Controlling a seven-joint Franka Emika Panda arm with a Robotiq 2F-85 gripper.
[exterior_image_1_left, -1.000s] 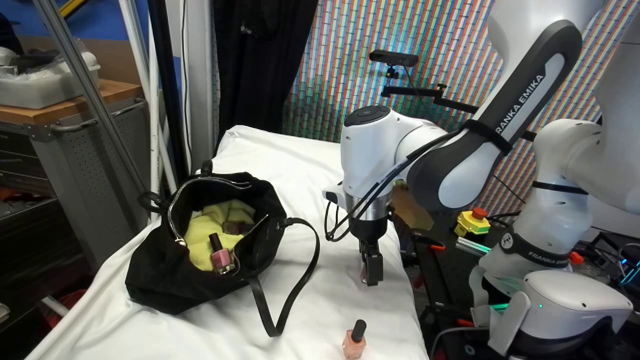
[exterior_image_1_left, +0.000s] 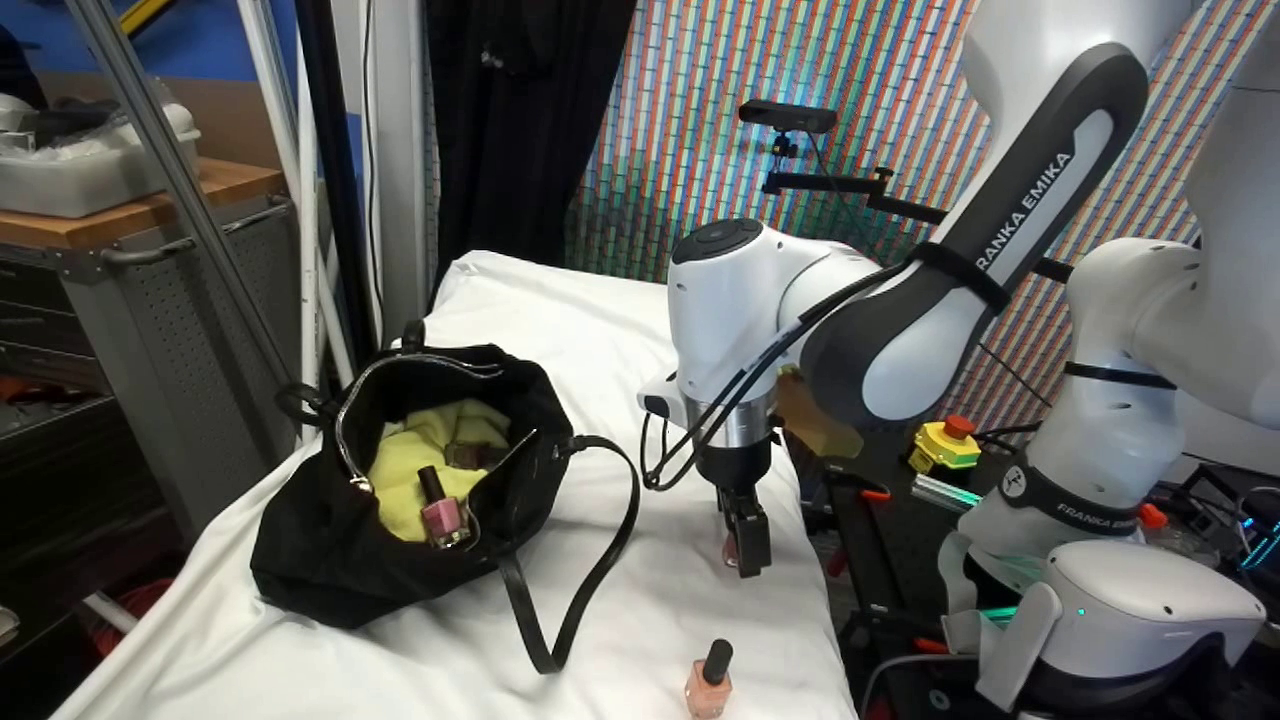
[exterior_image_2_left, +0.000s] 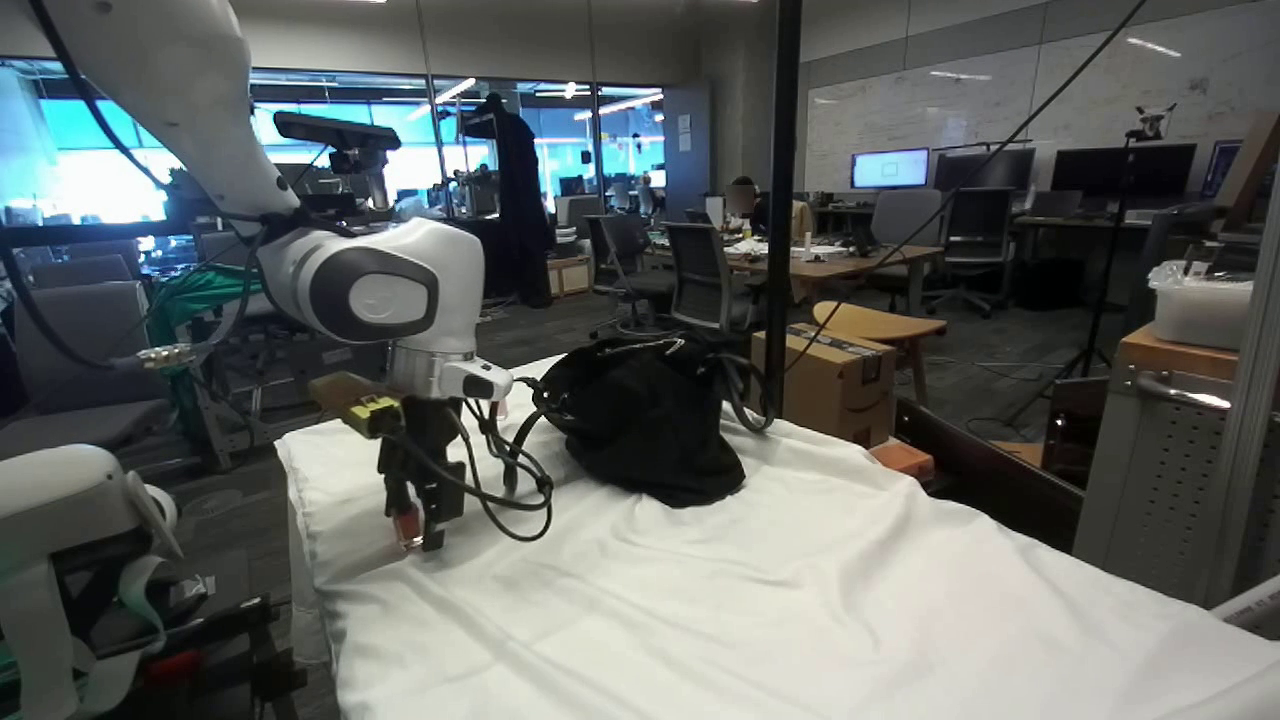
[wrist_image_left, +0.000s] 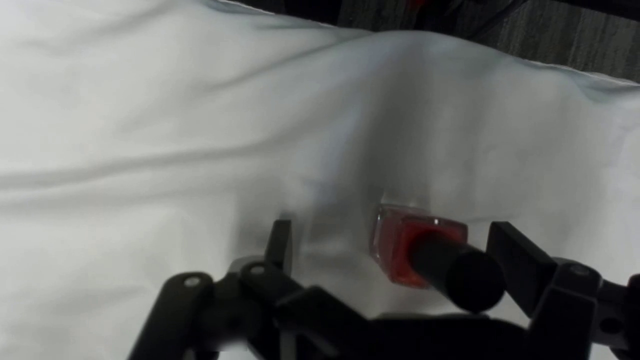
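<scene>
A red nail polish bottle (wrist_image_left: 399, 249) with a black cap stands upright on the white cloth, between the spread fingers of my gripper. In the wrist view the bottle is close to the right finger (wrist_image_left: 520, 264), with a wide gap on the left. My open gripper (exterior_image_2_left: 416, 534) is low over the table in exterior view 2. A peach polish bottle (exterior_image_1_left: 709, 684) stands nearer the front edge. The open black bag (exterior_image_1_left: 360, 564) holds a yellow-green cloth (exterior_image_1_left: 414, 462) with a pink polish bottle (exterior_image_1_left: 444, 518) lying on it.
The bag's strap (exterior_image_1_left: 600, 574) loops over the cloth between bag and gripper. The table's edge (exterior_image_1_left: 828, 600) runs close on the robot's side. In exterior view 2, the white cloth (exterior_image_2_left: 816, 600) in front of the bag is bare.
My gripper has shifted slightly and stands a little lower, around the red bottle. The arm has swung a little leftward in exterior view 1. Bag and other bottles are unmoved.
</scene>
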